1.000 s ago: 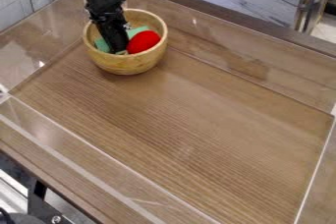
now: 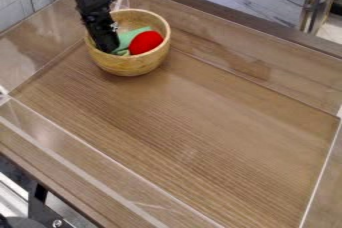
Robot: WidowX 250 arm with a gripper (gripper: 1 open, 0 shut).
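A wooden bowl [image 2: 131, 64] sits at the upper left of the wooden table. In it lie a red object [image 2: 146, 43] at the right and a green item [image 2: 128, 35] behind that. My dark gripper [image 2: 110, 46] reaches down from the top into the left part of the bowl, left of the red object. Its fingertips are small and dark, partly hidden among the contents, so I cannot make out what, if anything, is between them.
The middle, front and right of the table [image 2: 214, 142] are clear. A wall borders the far left, and a wooden ledge shows at the top right.
My gripper has shifted slightly to the left inside the bowl. The bowl and the red object look almost unchanged.
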